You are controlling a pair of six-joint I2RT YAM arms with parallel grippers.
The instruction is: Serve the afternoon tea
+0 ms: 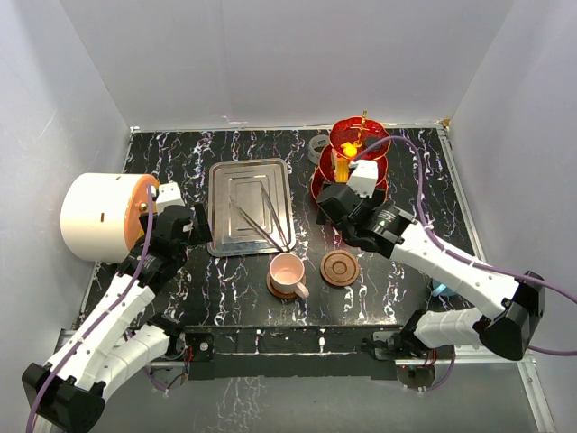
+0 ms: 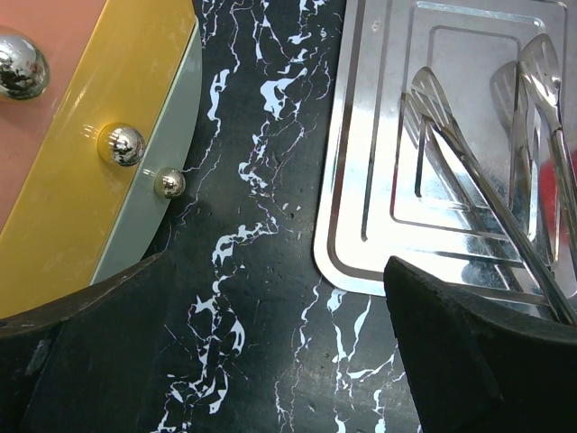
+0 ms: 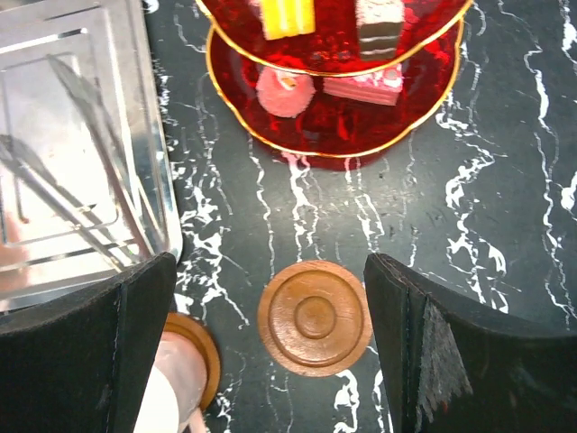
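My right gripper is open with nothing between its fingers, above the table in front of the red tiered stand (image 3: 311,135). A bare brown wooden coaster (image 3: 315,317) shows between its fingers in the right wrist view. The pink cup (image 1: 288,271) sits on another coaster (image 1: 276,290) to the left. Mostly covered by my right arm, a blue cup (image 1: 439,289) stands near the right front. My left gripper is open and empty over bare table, between the round-fronted drawer unit (image 1: 104,216) and the silver tray (image 1: 221,236).
Tongs (image 2: 491,194) lie on the silver tray, their handles over its front edge. The stand holds several small cakes, among them a yellow piece (image 3: 288,16) and a pink round one (image 3: 285,92). A grey roll (image 1: 316,147) is beside the stand. The far-right table is clear.
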